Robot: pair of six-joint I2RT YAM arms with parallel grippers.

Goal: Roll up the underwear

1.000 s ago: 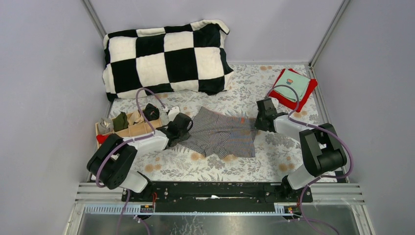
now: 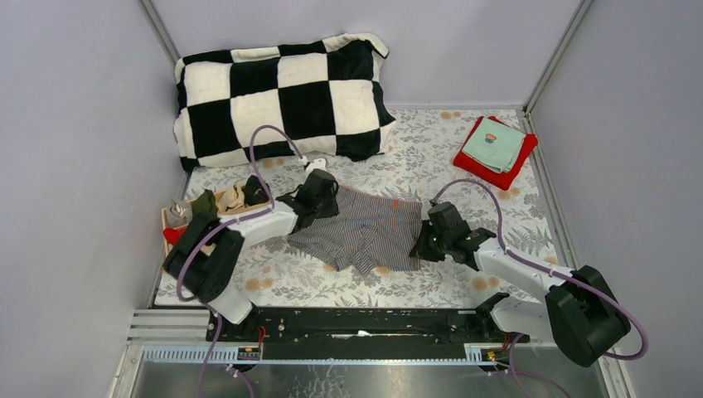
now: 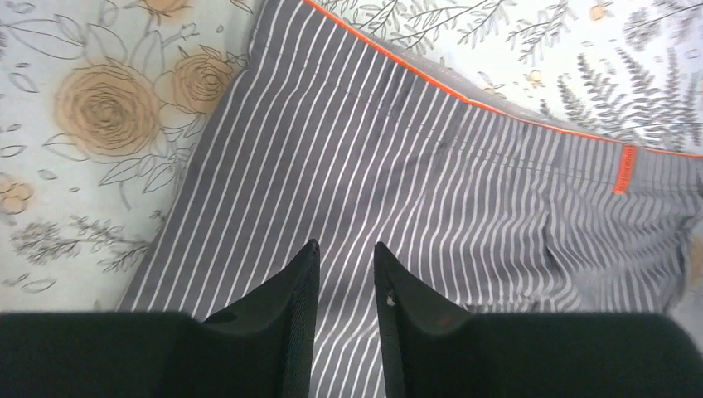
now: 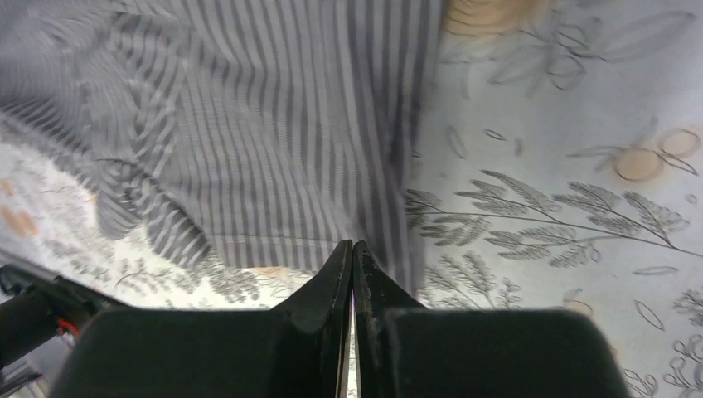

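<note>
The grey striped underwear (image 2: 369, 228) lies spread out on the floral cloth. Its orange-edged waistband (image 3: 448, 89) runs along the far side in the left wrist view. Over the left part of the garment is my left gripper, its fingers parted, with striped fabric visible beyond the gap and nothing seen gripped. At the near right corner, my right gripper is shut on the underwear's edge; fabric rises in a fold to its tips. How much cloth is pinched is hidden.
A divided box (image 2: 222, 222) of folded garments stands at the left. Red and mint folded cloths (image 2: 495, 149) lie at the back right, and a checkered pillow (image 2: 282, 101) fills the back. Floral cloth is free right of the garment.
My right gripper has moved from the garment's far right corner to the near right corner. The left gripper moved right and away over the garment. The garment shifted slightly left.
</note>
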